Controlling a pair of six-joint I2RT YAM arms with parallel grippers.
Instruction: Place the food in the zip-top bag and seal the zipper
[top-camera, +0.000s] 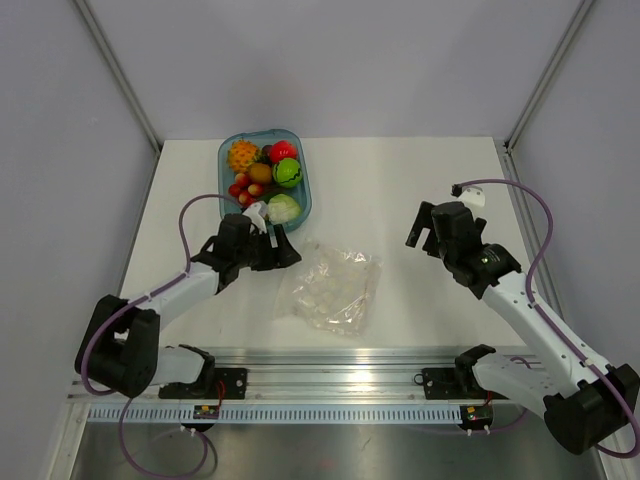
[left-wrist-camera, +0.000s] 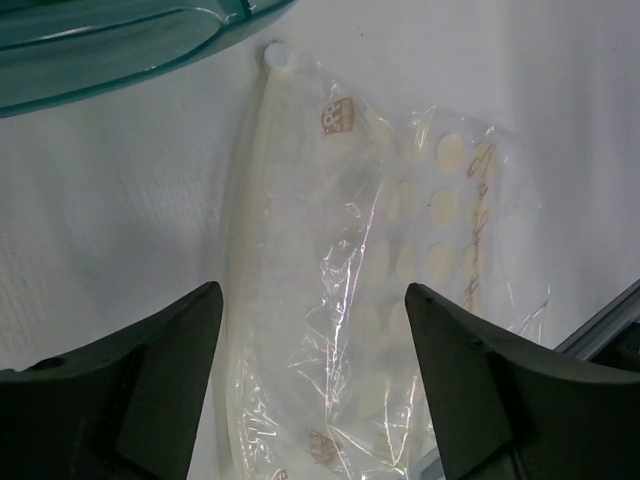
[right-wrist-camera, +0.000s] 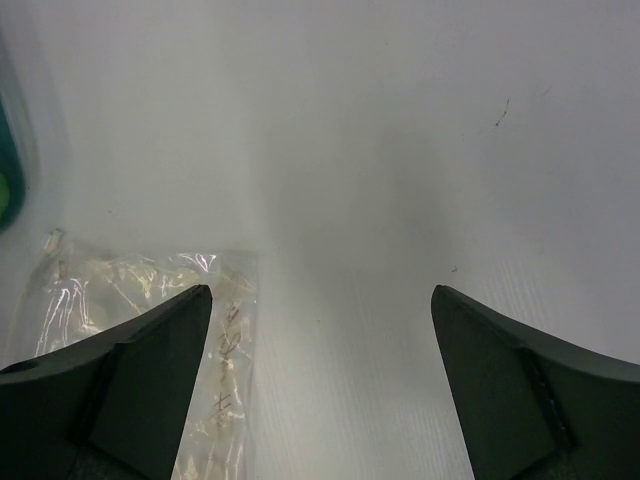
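Observation:
The clear zip top bag (top-camera: 330, 288) lies flat and empty-looking on the table, a little left of centre. Its zipper edge with a white slider (left-wrist-camera: 278, 56) runs up the left side of the bag in the left wrist view. My left gripper (top-camera: 283, 254) hangs at the bag's left edge, its fingers parted with the bag beneath them; no food is between them. The food sits in a blue-green basket (top-camera: 222, 180): a lettuce (top-camera: 283, 209), a green melon (top-camera: 288, 172), a red pepper (top-camera: 283, 149) and more. My right gripper (top-camera: 420, 240) is open and empty, right of the bag.
The basket stands at the back left, close to the left gripper; its rim (left-wrist-camera: 190, 62) shows in the left wrist view. White table (top-camera: 400, 180) is bare at the back middle and right. A metal rail (top-camera: 330, 365) runs along the front edge.

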